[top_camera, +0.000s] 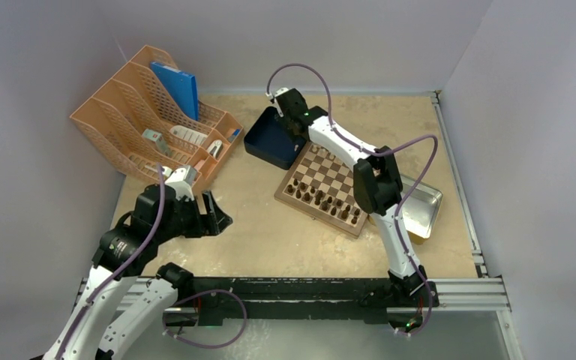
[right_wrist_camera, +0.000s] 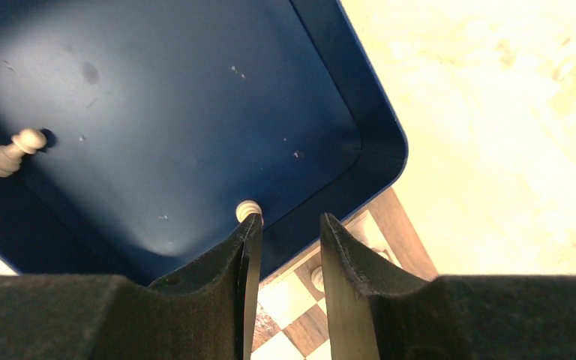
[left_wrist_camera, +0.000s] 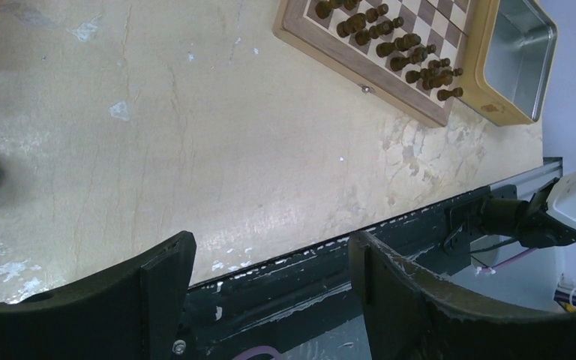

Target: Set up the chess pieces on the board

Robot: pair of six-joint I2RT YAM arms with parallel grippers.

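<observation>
A chessboard [top_camera: 322, 176] holds several dark pieces along its front edge; a few light ones sit at the back, partly hidden. The navy bin [right_wrist_camera: 195, 90] behind it contains a light piece lying on its side [right_wrist_camera: 4, 157] and another [right_wrist_camera: 248, 210] near the right gripper's fingertips. My right gripper hangs over the bin, part open, with nothing seen held between its fingers. My left gripper stands open and empty over the table, left of the board.
An orange organizer [top_camera: 120, 112] stands at the back left. A metal tray [top_camera: 422, 202] is right of the board. The table [top_camera: 247, 225] left and front of the board is mostly clear.
</observation>
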